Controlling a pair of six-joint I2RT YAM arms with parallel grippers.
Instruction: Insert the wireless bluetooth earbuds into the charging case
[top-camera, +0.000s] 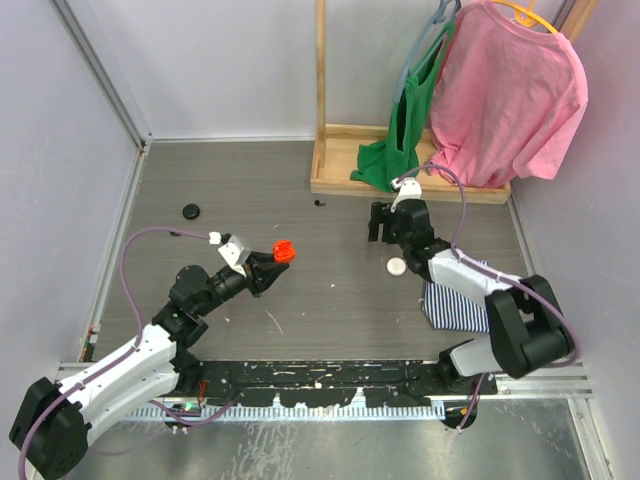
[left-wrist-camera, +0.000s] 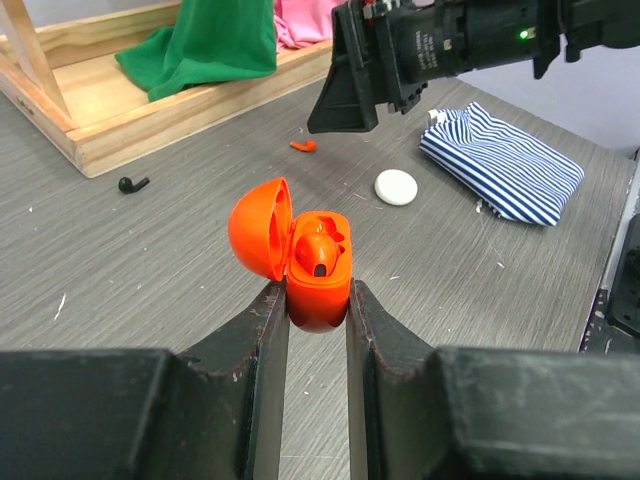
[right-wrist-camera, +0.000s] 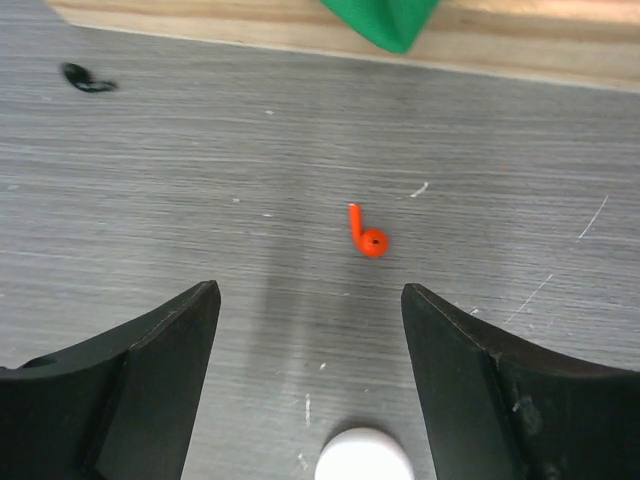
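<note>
My left gripper is shut on the orange charging case (left-wrist-camera: 319, 280), its lid up; it shows at left centre of the top view (top-camera: 284, 252). My right gripper is open, pointing down over a small orange earbud (right-wrist-camera: 370, 240) on the grey table, with a white round lid or disc (right-wrist-camera: 362, 462) just toward the near side. A black earbud-like piece (left-wrist-camera: 133, 186) lies farther left by the wooden tray.
A wooden rack base (top-camera: 335, 185) with green and pink hanging garments stands at the back right. A striped cloth (top-camera: 452, 310) lies at right, a black round piece (top-camera: 191, 211) at left. The table's middle is clear.
</note>
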